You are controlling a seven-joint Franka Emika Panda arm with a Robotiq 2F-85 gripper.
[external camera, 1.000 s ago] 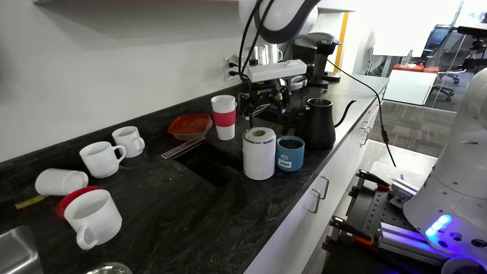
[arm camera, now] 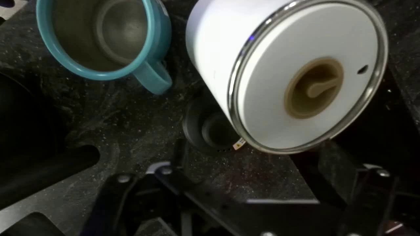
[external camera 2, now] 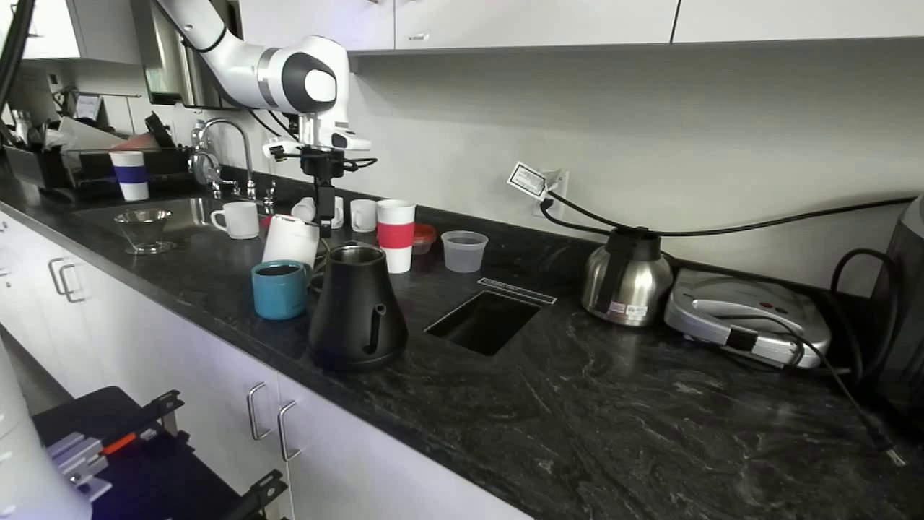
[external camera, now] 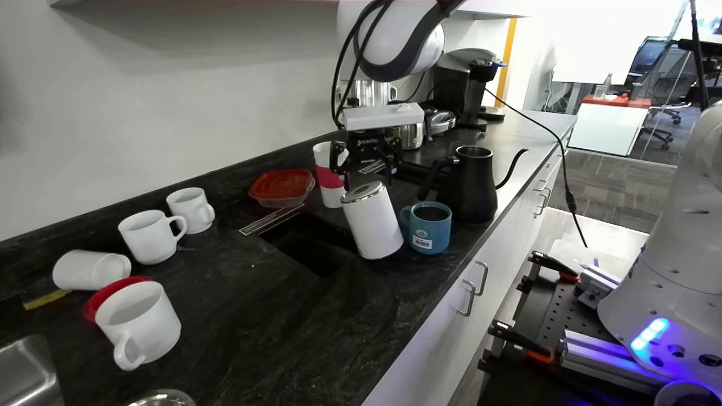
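Observation:
A white canister (external camera: 373,223) with a metal rim leans on the counter, its top tipped toward the wall and its lower edge low by the blue mug (external camera: 430,228). My gripper (external camera: 367,180) is open just above and behind the canister's top. In the wrist view the fingers (arm camera: 180,153) stand wide apart near the rim of the white lid (arm camera: 267,98), which has a tan round centre. Whether a finger touches the rim, I cannot tell. The mug (arm camera: 151,74) is upright and looks empty.
Close by stand a black kettle (external camera: 475,186) and a white cup with a red band (external camera 2: 395,234). A rectangular opening (external camera: 304,243) lies beside the canister. Several white mugs sit farther left; the counter's front middle is clear.
The canister was upright and now leans toward the wall, its base slightly shifted. My gripper has moved left and a little lower, staying near its top. The blue mug has not moved.

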